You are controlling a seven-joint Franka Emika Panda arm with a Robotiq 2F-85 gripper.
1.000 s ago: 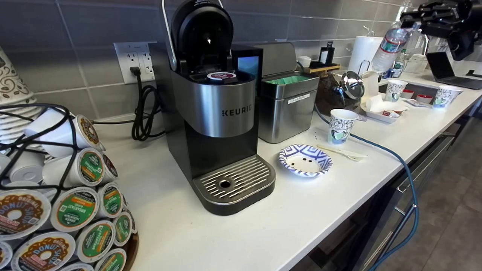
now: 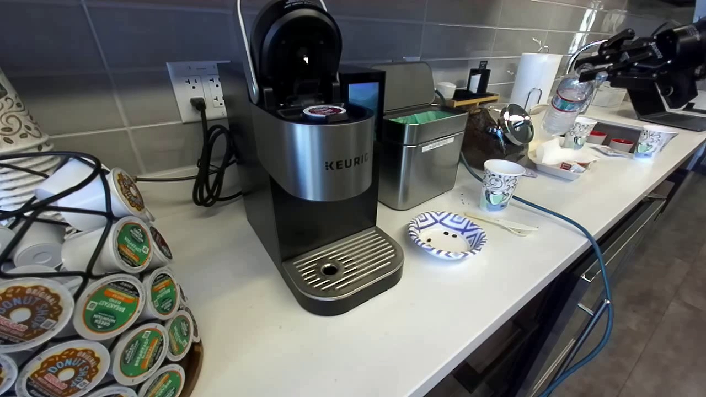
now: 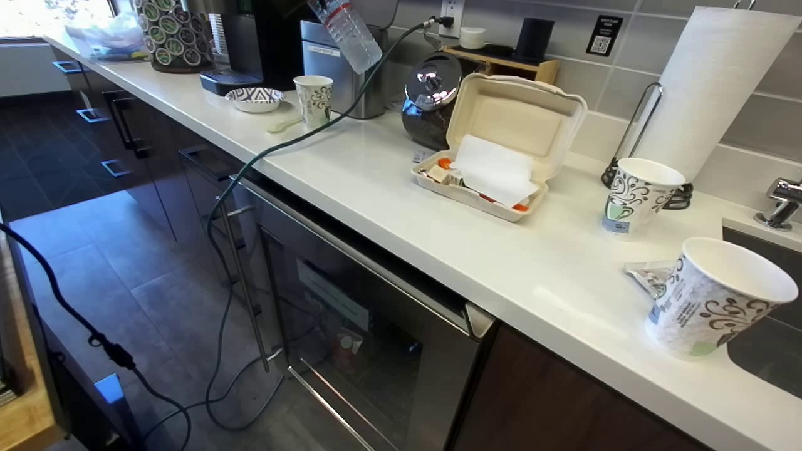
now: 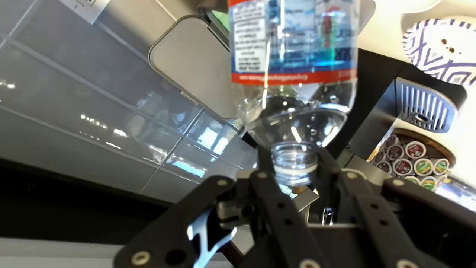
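Observation:
A clear plastic bottle (image 4: pixel 294 49) with a blue and red label hangs in the air, its neck between the fingers of my gripper. In exterior view 1 the gripper (image 2: pixel 589 69) is at the upper right, shut on the bottle (image 2: pixel 567 106), whose base tilts down and left above the counter. Exterior view 2 shows only the lower part of the bottle (image 3: pixel 348 34) at the top, in front of the metal bin (image 3: pixel 323 64); the gripper is out of that view.
The coffee maker (image 2: pixel 324 159) stands with its lid up and a pod on top. Patterned paper cups (image 2: pixel 499 185), a bowl (image 2: pixel 447 235), an open takeout box (image 3: pixel 519 113) and a paper towel roll (image 3: pixel 722 90) occupy the counter. A blue-green cable (image 2: pixel 595 251) crosses the counter's front edge.
My gripper and the bottle have come lower and slightly left in exterior view 1. The bottle stays held, and the objects on the counter have not moved.

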